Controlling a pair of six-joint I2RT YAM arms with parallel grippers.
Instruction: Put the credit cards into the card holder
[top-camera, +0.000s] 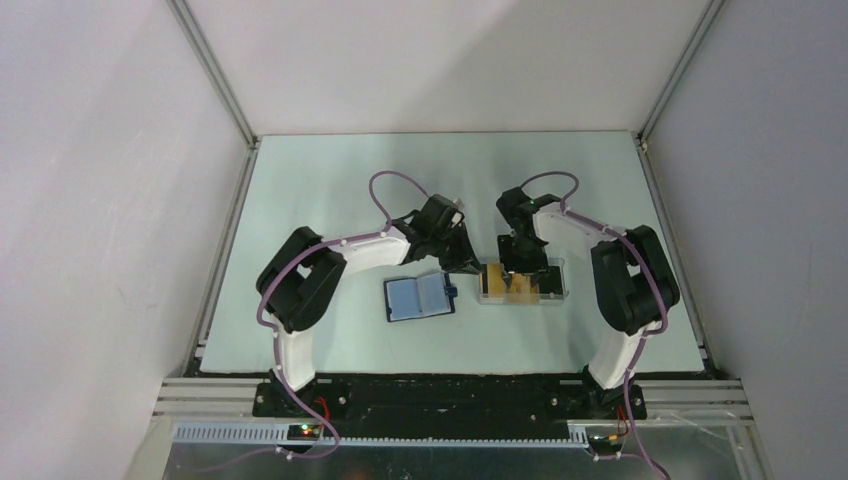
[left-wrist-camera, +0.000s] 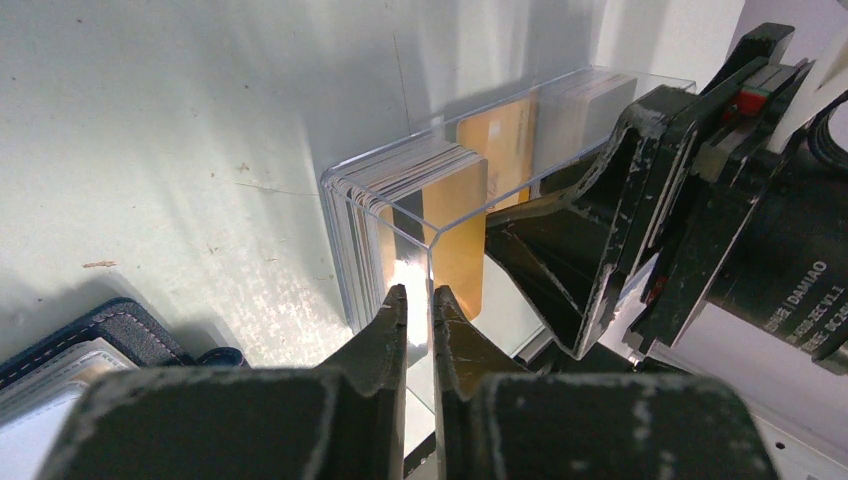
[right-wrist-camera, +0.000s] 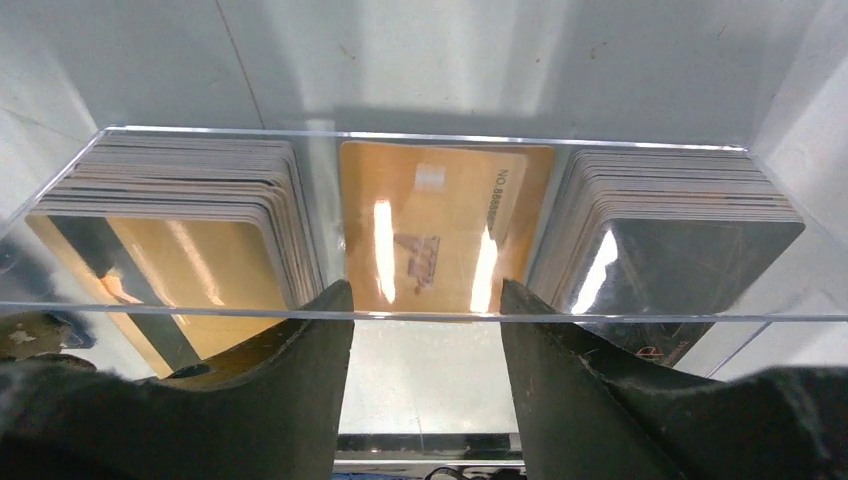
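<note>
A clear acrylic box (right-wrist-camera: 470, 138) holds cards in three groups: stacks at left (right-wrist-camera: 190, 260) and right (right-wrist-camera: 690, 260), and a gold card group (right-wrist-camera: 420, 220) in the middle. My left gripper is shut on the box's near end corner, seen in the left wrist view. My right gripper is open, its fingers at the box's front below the middle gold cards, nothing clearly held. The card holder (top-camera: 418, 297), a dark open wallet with clear sleeves, lies left of the box.
The back of the table (top-camera: 330, 180) and the area in front of the box are clear. Walls enclose the table on the sides and back. Both arms meet closely over the box.
</note>
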